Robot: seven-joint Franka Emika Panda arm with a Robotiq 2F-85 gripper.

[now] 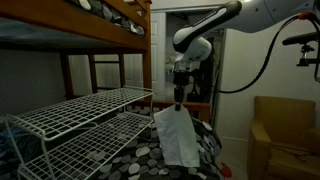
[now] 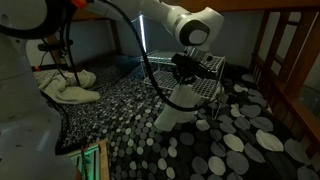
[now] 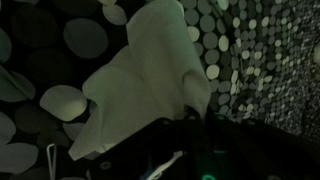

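Note:
A white cloth (image 1: 177,138) hangs from my gripper (image 1: 179,104), spread out downward above the dotted bedspread. In exterior view 2 the cloth (image 2: 177,110) is partly covered by a dark cable, with the gripper (image 2: 186,76) above it. The wrist view has the cloth (image 3: 145,75) reaching up and left from the gripper, whose fingers are dark and hard to make out. The gripper is shut on the cloth's upper end; the exact pinch is not clear.
A white wire rack (image 1: 90,110) with two shelves stands to the left of the cloth. The bedspread (image 1: 130,165) with round dots lies below. On the right is a tan armchair (image 1: 285,135). A wooden bunk frame (image 1: 68,75) rises behind the rack.

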